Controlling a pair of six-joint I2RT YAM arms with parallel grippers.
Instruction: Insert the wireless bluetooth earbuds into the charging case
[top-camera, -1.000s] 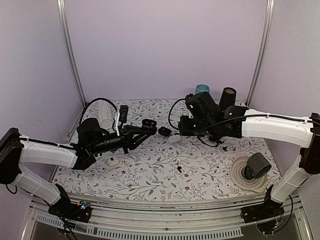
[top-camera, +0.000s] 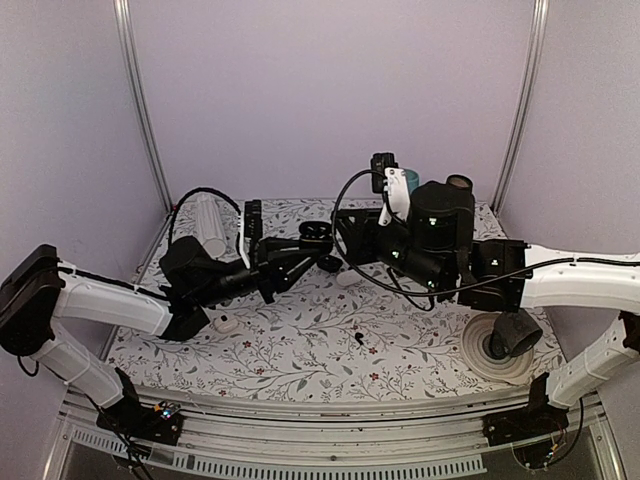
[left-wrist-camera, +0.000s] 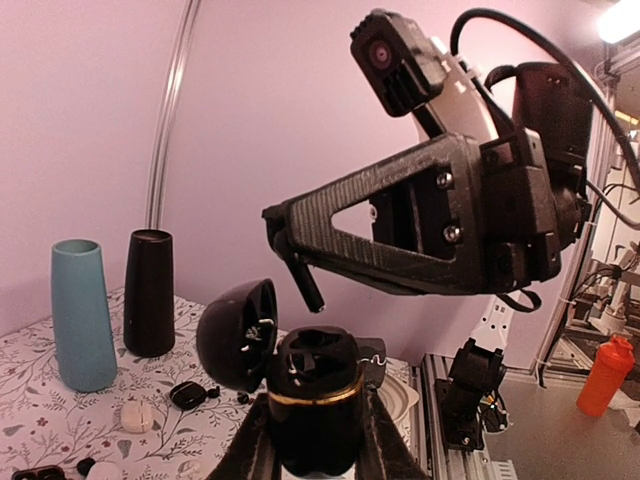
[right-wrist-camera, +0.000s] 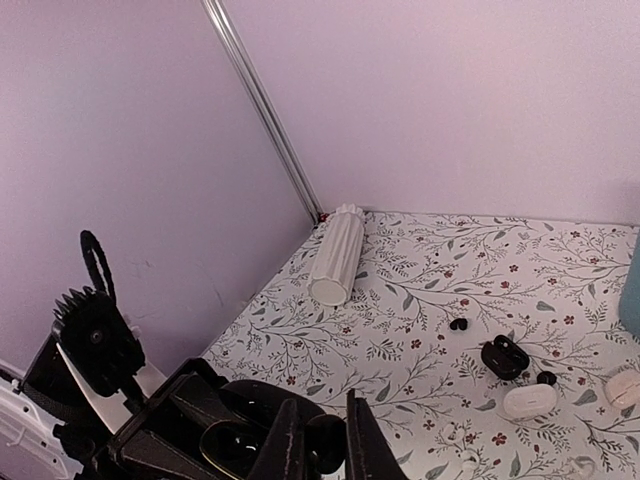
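A black charging case (left-wrist-camera: 318, 392) with a gold rim line is gripped by my left gripper (top-camera: 312, 250), which is shut on it. Its lid (left-wrist-camera: 238, 335) stands open, facing the right arm. In the right wrist view, a small rounded black earbud (right-wrist-camera: 326, 442) sits between the fingertips of my right gripper, shut on it. The case (right-wrist-camera: 228, 445) appears just left of the earbud there. From the left wrist view, the earbud's stem slants down over the case opening, apart from it. The earbud's head is not clearly visible from there.
On the patterned cloth lie another black case (right-wrist-camera: 505, 357), a white case (right-wrist-camera: 530, 402) and several loose earbuds. A teal cup (left-wrist-camera: 83, 315) and black cup (left-wrist-camera: 150, 293) stand at the back. A dark mug (top-camera: 516, 333) rests on a plate (top-camera: 475, 368) at the right.
My right gripper rose and moved left to beside the case. My left gripper has moved slightly right and up with the case.
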